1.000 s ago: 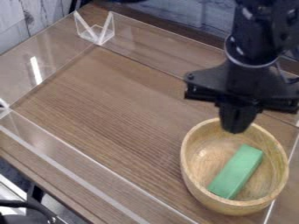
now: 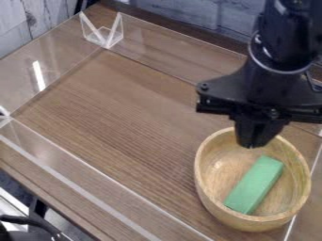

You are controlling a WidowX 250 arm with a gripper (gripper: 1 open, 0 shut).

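Observation:
The dark gripper point(image 2: 249, 126) fills the upper right of the camera view, just above a round tan bowl point(image 2: 213, 174). Its fingertips are hard to make out, and whether anything is between them does not show clearly. A green rectangular block point(image 2: 255, 184) lies inside the bowl.
A wooden table point(image 2: 101, 122) is clear across the left and middle. A clear plastic object point(image 2: 104, 30) sits at the back left. Dark cables point(image 2: 25, 223) lie at the bottom left edge.
The gripper has shifted slightly over the last second, staying above the bowl. The bowl and green block have not visibly moved.

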